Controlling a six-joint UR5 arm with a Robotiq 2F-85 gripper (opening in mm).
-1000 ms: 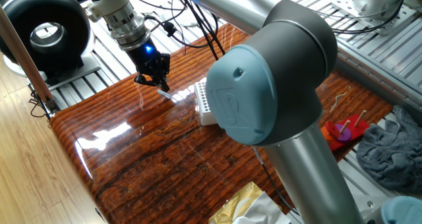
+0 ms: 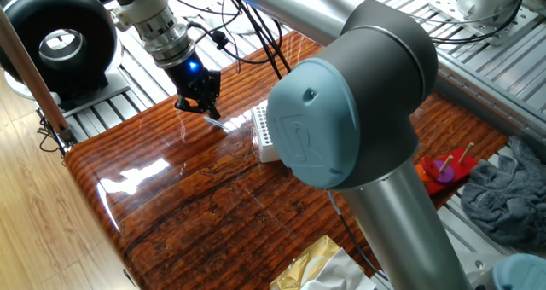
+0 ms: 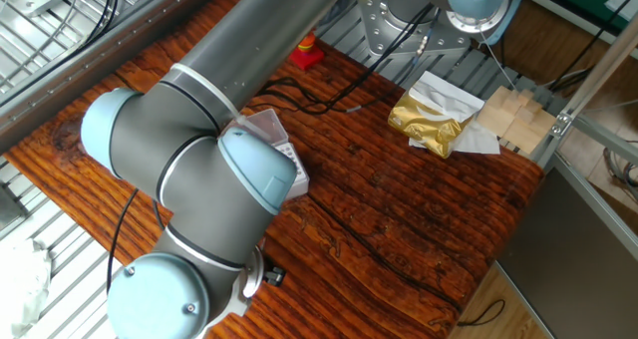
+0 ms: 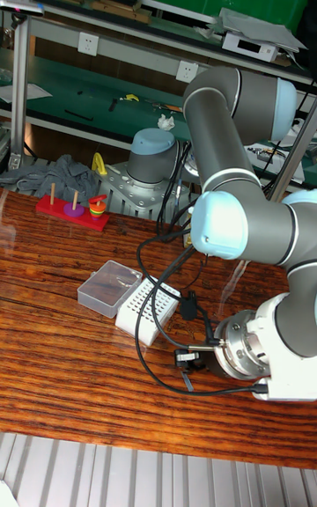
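Note:
Low over the table, my dark gripper (image 2: 211, 109) points downward, its fingers close together. A thin pale stick-like piece (image 2: 217, 123) shows right at the fingertips; whether it is pinched or lies on the table beneath them I cannot tell. In the third view the gripper (image 4: 185, 360) is partly hidden by cables, and the thin piece (image 4: 187, 382) sticks out beside it. A white rack with rows of holes (image 4: 148, 312) stands close by, with a clear lidded box part (image 4: 110, 287) adjoining it. My arm covers part of the rack (image 2: 264, 136) in the first view.
A red base with pegs and coloured rings (image 4: 73, 210) sits at the table's far side, near a grey cloth (image 2: 512, 192). A gold tissue pack (image 3: 427, 122) and wooden blocks (image 3: 516, 118) are at another edge. Loose black cables hang around the wrist. Much of the tabletop (image 2: 179, 213) is bare.
My gripper and the pale piece at its tips look the same. The arm's elbow shifts only very slightly. A thin wavy line near the red peg base, seen about a second ago, does not show now.

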